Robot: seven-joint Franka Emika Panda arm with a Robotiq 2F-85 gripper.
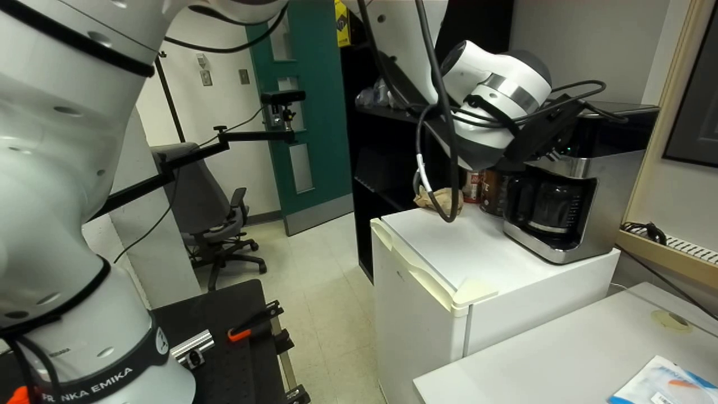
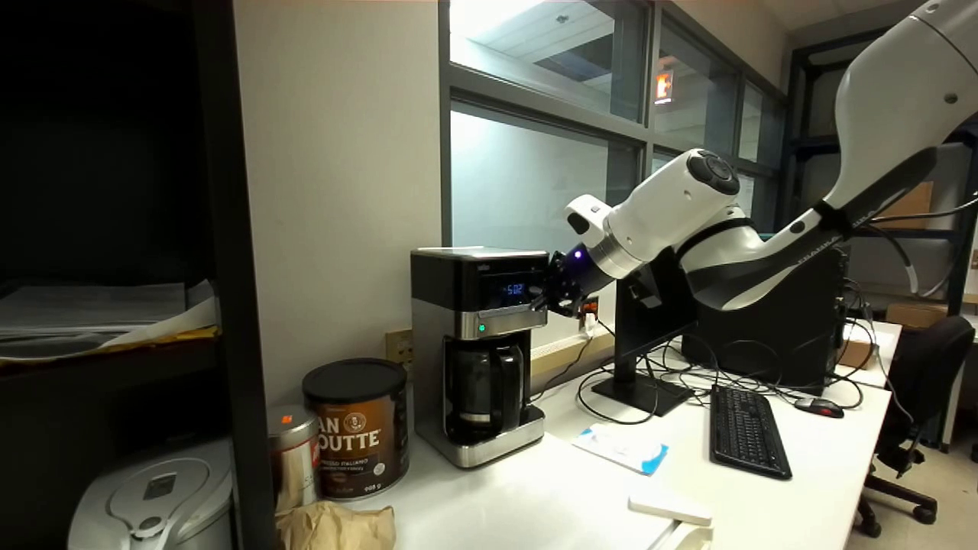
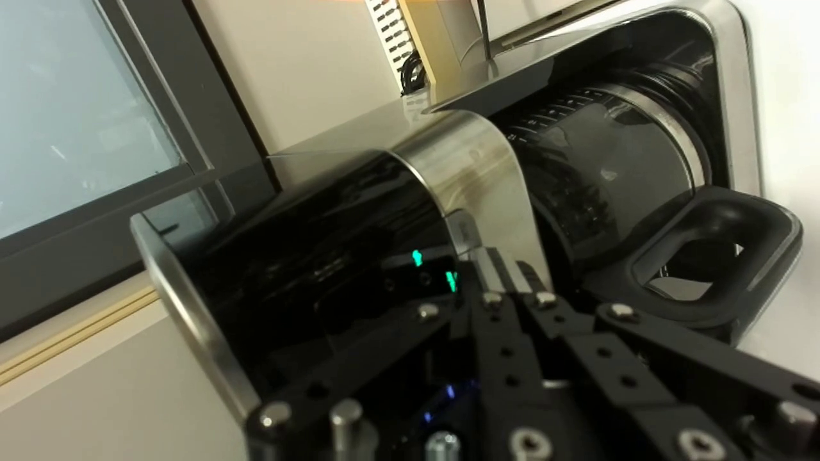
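Observation:
A black and silver coffee maker (image 2: 480, 275) stands upright, its display and a small green light lit. Its glass carafe (image 2: 477, 389) sits inside, under the brewing head. My gripper is shut, nothing showing between its fingers. In the wrist view the fingertips lie over the front panel beside the silver band (image 3: 480, 169); whether they touch it I cannot tell. The carafe's black handle (image 3: 711, 246) is to the right of them there. Exterior view 2 has the gripper at the front of the brewing head, at display height.
The coffee maker rests on a white fridge (image 1: 437, 242). Behind it in exterior view 1 are a coffee can (image 2: 355, 431) and a crumpled brown paper bag (image 2: 337, 527). A desk holds a monitor (image 2: 655, 321) and keyboard (image 2: 747, 431). The fridge top's front part is clear.

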